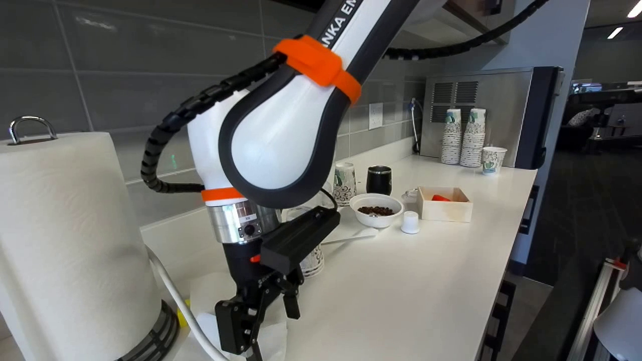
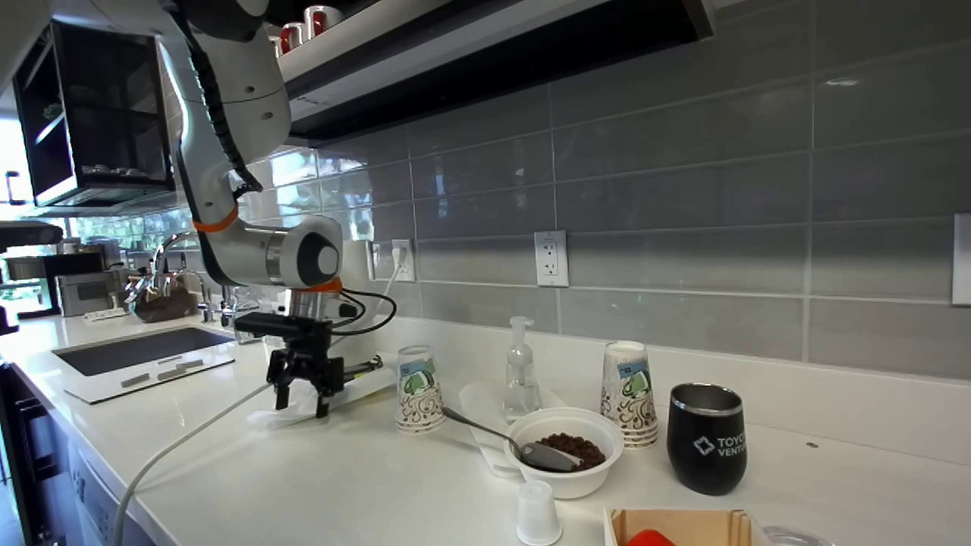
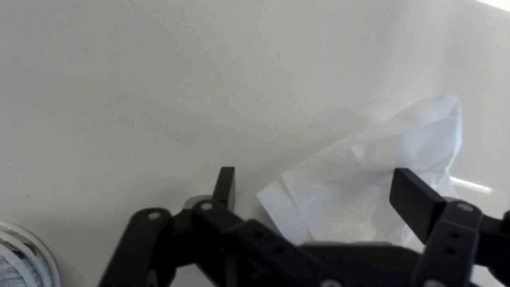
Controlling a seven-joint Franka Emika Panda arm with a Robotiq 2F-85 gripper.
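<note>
My gripper stands open over the counter, its two black fingers wide apart. A crumpled white paper towel [image 3: 339,191] lies below it in the wrist view, partly under the right finger and the gripper body; the left finger [image 3: 224,189] is over bare counter. No object is gripped between the fingers. In exterior view 1 the gripper hides part of the white paper [image 1: 274,337]. Beyond the gripper in exterior view 2, an upside-down stack of patterned paper cups [image 2: 419,391] stands by the wall.
A paper towel roll [image 1: 66,240] and a white cable [image 1: 183,307] are close to the arm. Farther along are a bowl of brown pieces [image 2: 582,478] with a spoon, a soap bottle [image 2: 520,373], a black tumbler [image 2: 706,441] and a wooden box [image 1: 445,210]. The counter's front is clear.
</note>
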